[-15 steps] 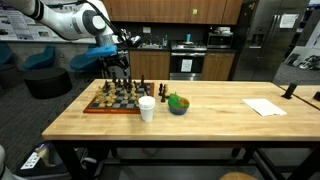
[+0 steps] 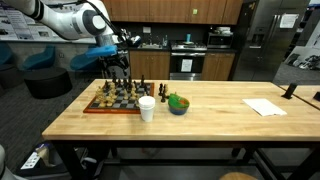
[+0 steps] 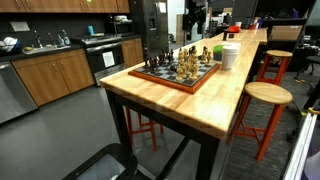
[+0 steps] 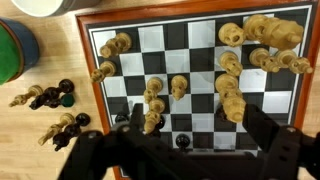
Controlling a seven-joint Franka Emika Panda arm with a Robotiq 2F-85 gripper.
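The chessboard (image 4: 200,60) lies below my gripper, which stands open. Its dark fingers (image 4: 262,132) are spread wide in the wrist view, and I see nothing held between them. Tan chess pieces stand on several squares, among them a tan piece (image 4: 179,86) near the board's middle and a tall tan piece (image 4: 233,103) close to the right finger. Dark pieces are partly hidden at the wrist view's bottom edge. In exterior view 1 the gripper hangs above the back of the board (image 2: 118,108), clear of the pieces.
Beside the board lie loose pieces (image 4: 52,95), light and dark. A white cup (image 2: 147,110) and a bowl (image 2: 178,105) with something green in it stand nearby on the wooden table (image 2: 220,122). Papers (image 2: 264,107) lie far right; the table between is clear.
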